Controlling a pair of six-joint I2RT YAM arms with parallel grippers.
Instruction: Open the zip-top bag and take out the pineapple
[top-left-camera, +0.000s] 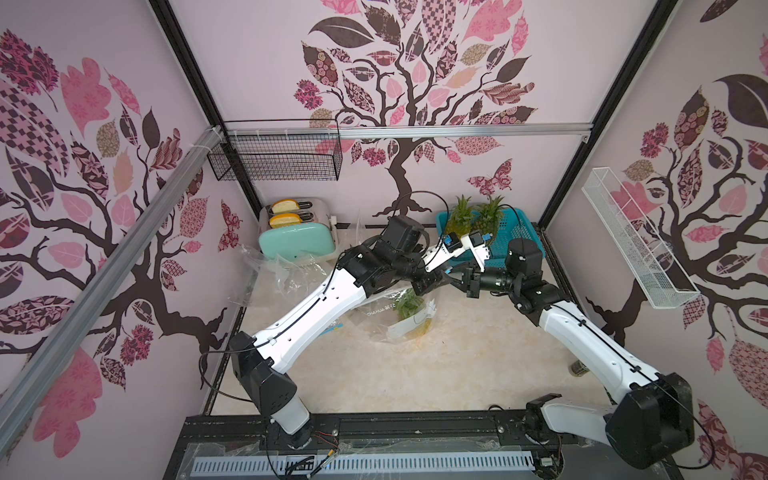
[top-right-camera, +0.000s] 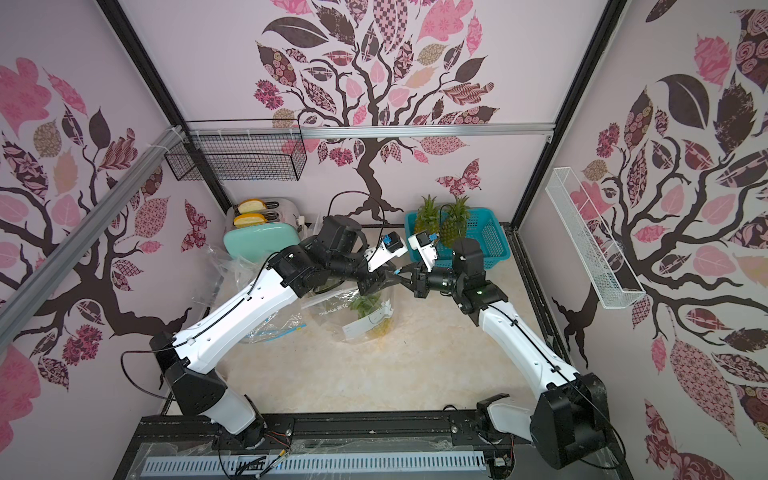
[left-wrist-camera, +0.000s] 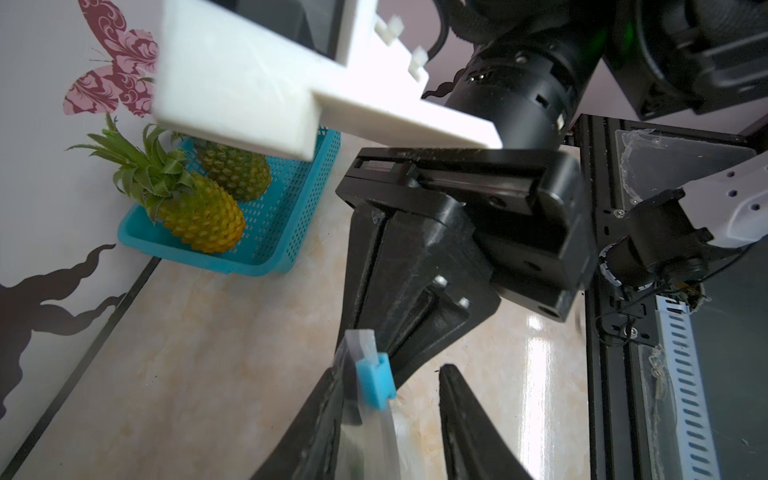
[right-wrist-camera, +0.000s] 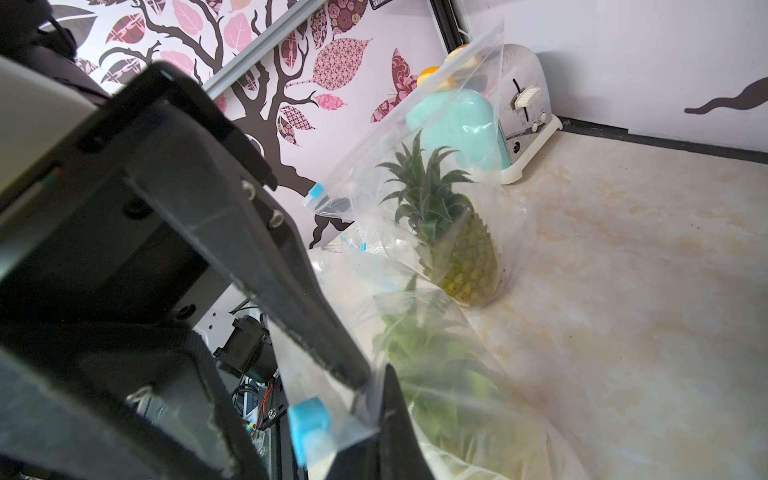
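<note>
A clear zip bag (top-left-camera: 376, 320) with a pineapple (top-left-camera: 409, 302) inside rests on the table, partly under my left arm. Its upper corner, near a blue slider (left-wrist-camera: 374, 380), is pinched by my right gripper, which is shut on the plastic. My left gripper is open, its fingers standing to either side of the slider and bag edge; contact with the slider is unclear. In the right wrist view the bagged pineapple's leaves (right-wrist-camera: 436, 376) show hazily through the plastic.
Behind it another clear bag holds a second pineapple (right-wrist-camera: 468, 260). A mint-green toaster (top-left-camera: 296, 240) stands at the back left. A blue basket (top-left-camera: 512, 232) with pineapples sits at the back right. The front of the table is clear.
</note>
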